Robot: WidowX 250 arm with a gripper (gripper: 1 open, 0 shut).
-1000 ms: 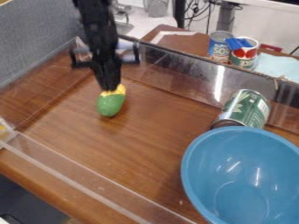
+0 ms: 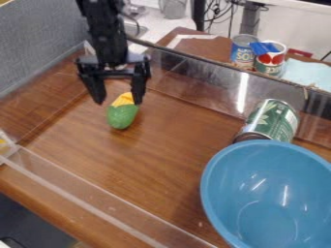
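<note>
My black gripper (image 2: pixel 118 91) is open at the upper left, its fingers hanging over and around the top of a small green object with a yellow tip (image 2: pixel 122 114), which rests on the wooden surface. I cannot tell whether the fingers touch it.
A large blue bowl (image 2: pixel 265 194) fills the lower right. A green and silver can (image 2: pixel 272 123) lies just behind it. Clear walls (image 2: pixel 91 201) edge the wooden floor. Two cans (image 2: pixel 243 51) and a light cloth (image 2: pixel 308 74) are beyond the back wall. The middle of the floor is clear.
The gripper has opened at the small green and yellow object. The other things have not moved.
</note>
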